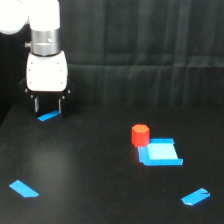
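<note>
On the dark table, right of the middle, stands a small red block (140, 135) with a faceted outline. It is by the upper left corner of a light square (161, 152) framed with blue tape; whether it rests partly on the tape I cannot tell. My gripper (48, 104) hangs at the far left, well away from the block. Its two dark fingers point down and are spread apart, with nothing seen between them.
Blue tape strips lie at the back left (49, 116), the front left (24, 188) and the front right (195, 197). A black curtain (140, 50) closes off the back. The middle of the table is clear.
</note>
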